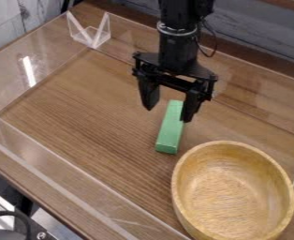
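Observation:
My black gripper (173,92) hangs over the middle of the wooden table, its two fingers spread apart and open. A green rectangular block (169,129) lies on the table just below and in front of it, its far end close behind the gripper's body. I cannot tell whether the gripper touches it.
A large yellow round bowl (232,172) fills the near right, close to the green block. A clear, V-shaped plastic piece (90,30) stands at the back left. The left half of the table (75,122) is otherwise clear.

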